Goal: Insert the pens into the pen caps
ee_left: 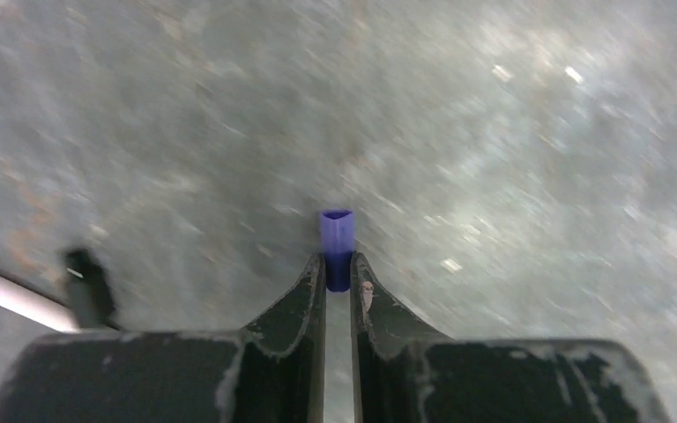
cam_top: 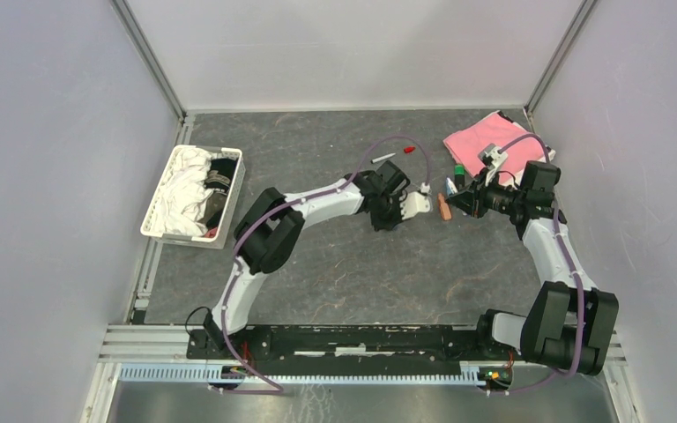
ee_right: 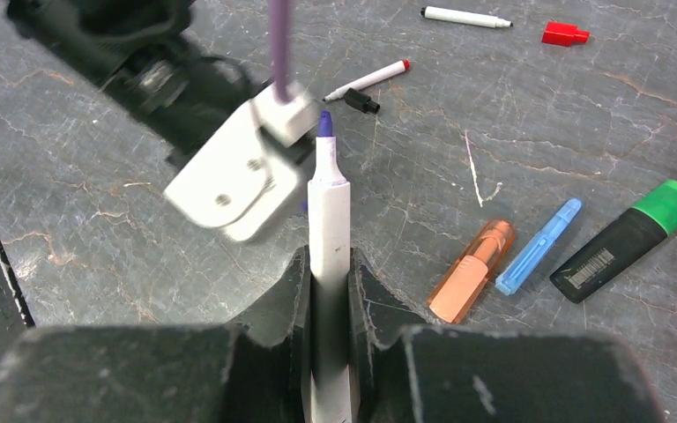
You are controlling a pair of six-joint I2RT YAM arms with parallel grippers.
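Between the closed fingertips of my left gripper is a blue cap (ee_left: 337, 233), above the table. My right gripper grips an upright white pen (ee_right: 326, 211) with a blue tip. Loose on the table lie a red-tipped white pen (ee_right: 366, 79), a black cap (ee_right: 361, 101), a black-tipped white pen (ee_right: 467, 18) and a red cap (ee_right: 566, 33). The left arm partly hides the table behind the held pen in the right wrist view.
An orange highlighter (ee_right: 470, 273), a light blue one (ee_right: 538, 247) and a green-capped one (ee_right: 617, 247) lie near my right gripper. A pink cloth (cam_top: 485, 137) is back right; a white basket (cam_top: 150, 211) stands left. The front middle is clear.
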